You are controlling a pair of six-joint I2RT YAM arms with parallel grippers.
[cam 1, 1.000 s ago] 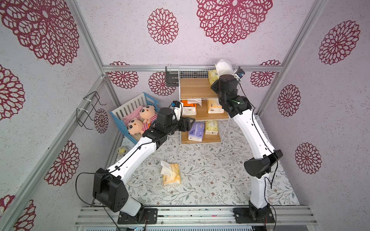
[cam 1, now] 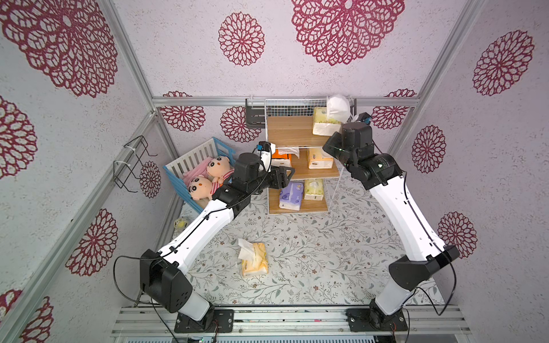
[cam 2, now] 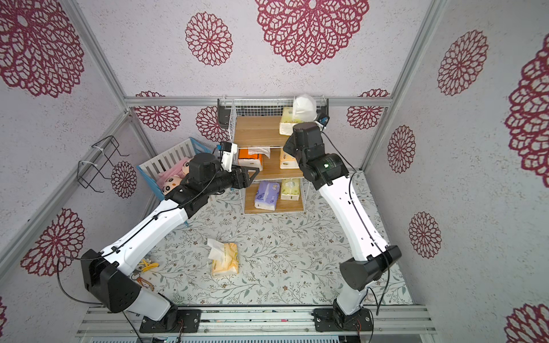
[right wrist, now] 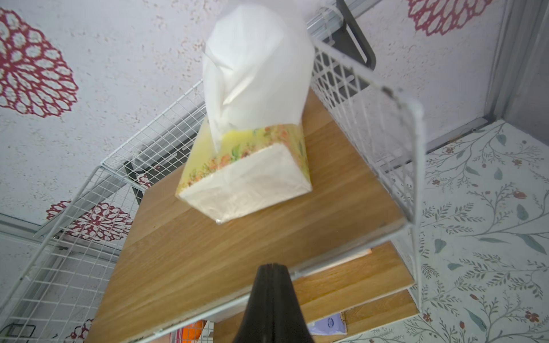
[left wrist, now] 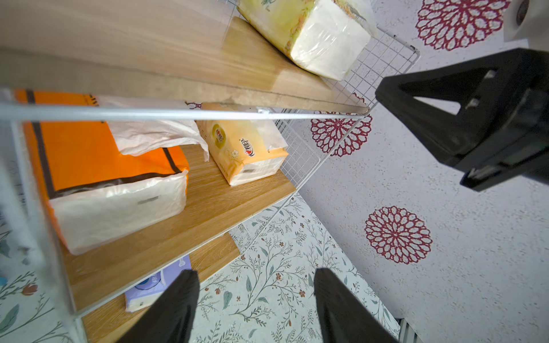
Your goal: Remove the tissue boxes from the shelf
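On the shelf's top board, at the right, stands a yellow-green tissue pack [right wrist: 251,177] with a large white tissue puffed out of it. Below and in front of it, my right gripper is shut with nothing between its fingers. The middle board holds an orange tissue pack [left wrist: 108,171] on the left and a light orange pack [left wrist: 246,151] on the right. A purple pack [cam 2: 267,195] and a small yellow pack [cam 2: 290,189] sit on the bottom board. My left gripper hangs open and empty in front of the middle board's left side.
The wire shelf [cam 1: 306,130] has mesh sides and a thin front rail. Another tissue pack [cam 1: 255,260] lies on the table. Left of the shelf, a blue crib [cam 1: 181,185] holds dolls. The table's middle and right are clear.
The right arm has swung outward to the right, away from the top pack, which now shows more fully. My left gripper has moved slightly right and up, toward the shelf.
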